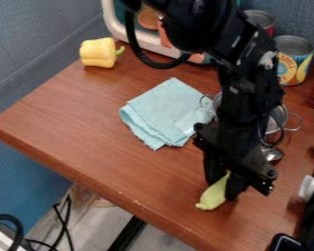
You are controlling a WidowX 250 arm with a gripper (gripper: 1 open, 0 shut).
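Note:
My black gripper (235,178) is low over the front right of the wooden table, around a pale yellow-green elongated vegetable (211,196), perhaps a corn cob or banana, that slants down toward the table. The fingers are partly hidden, so whether they are closed on it is unclear. A light blue folded cloth (161,111) lies to the upper left of the gripper. A yellow pepper (101,53) sits at the back left.
A metal pot (278,122) is behind my arm, partly hidden. Cans (292,61) and a toy oven (113,18) stand at the back. The front left of the table (62,123) is clear.

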